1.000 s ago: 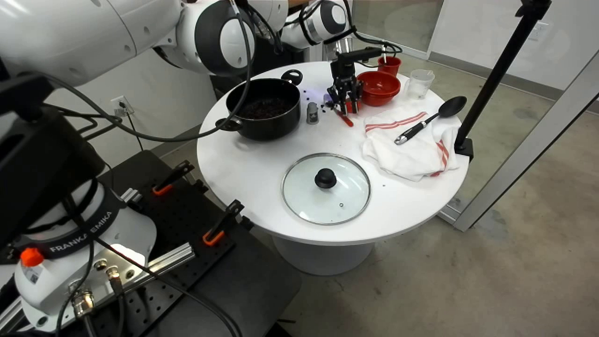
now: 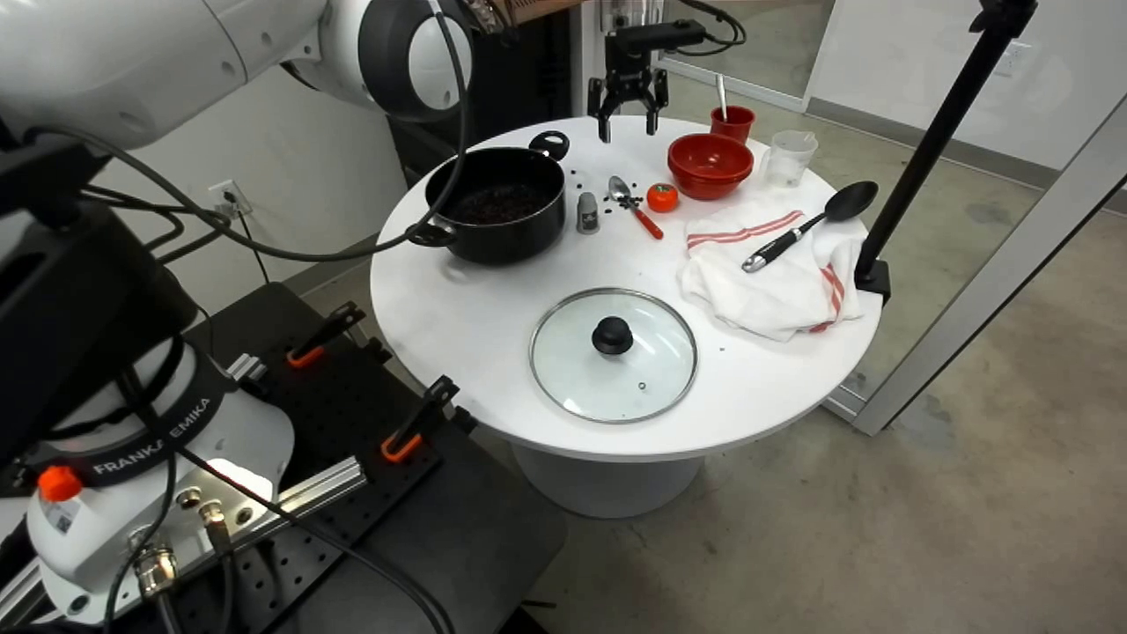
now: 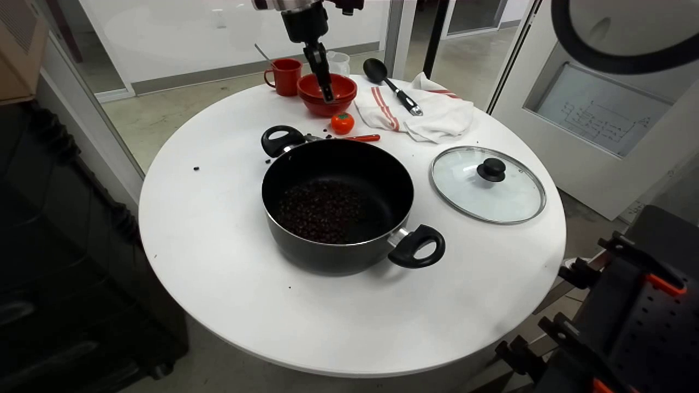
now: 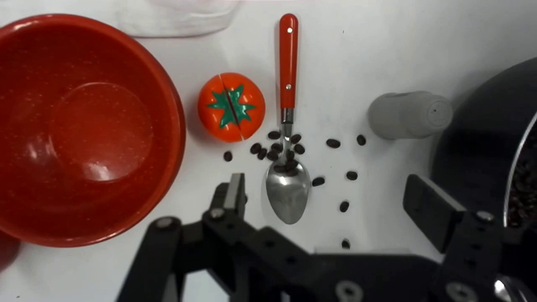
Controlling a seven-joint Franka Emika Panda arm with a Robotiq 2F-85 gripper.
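Observation:
My gripper (image 2: 626, 125) is open and raised above the far side of the table, with nothing between its fingers. In the wrist view the metal spoon with a red handle (image 4: 288, 60) lies flat below, its bowl between my fingertips in the picture but well beneath them. Dark beans (image 4: 272, 154) are scattered around the spoon's neck. A tomato (image 4: 231, 107) with a cut line across it sits beside the spoon, close to the red bowl (image 4: 173, 151). The black pot (image 3: 334, 255) holds a layer of dark beans (image 3: 321, 208).
A small grey shaker (image 2: 587, 212) stands beside the pot. The glass lid (image 2: 592, 364) lies at the front. A black ladle (image 2: 777, 248) rests on a white towel (image 2: 740, 296). Behind are a red mug (image 3: 286, 78) and a clear cup (image 2: 790, 158).
My gripper has risen from low by the tomato and spoon and shifted back and left. The tomato and spoon now show clear on the table.

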